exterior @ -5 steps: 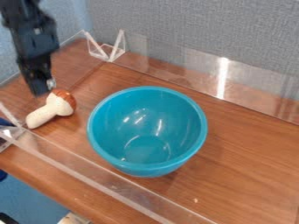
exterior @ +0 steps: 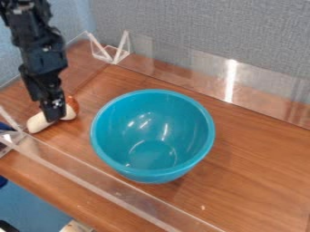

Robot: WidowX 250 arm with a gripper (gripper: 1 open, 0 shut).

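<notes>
My black gripper (exterior: 51, 101) has come down at the left of the wooden table, its fingertips over a white elongated object with a reddish-orange end (exterior: 46, 119), which it partly hides. The fingers appear open around or just above it; whether they touch it I cannot tell. A large teal bowl (exterior: 152, 136) stands to the right of that object, in the middle of the view.
A clear bracket (exterior: 111, 53) sits at the back left near the wall. A clear barrier runs along the front left edge (exterior: 115, 188) and along the back. The table's right part is bare.
My gripper has moved down onto the white object, covering more of it. The bowl and the object show no clear movement.
</notes>
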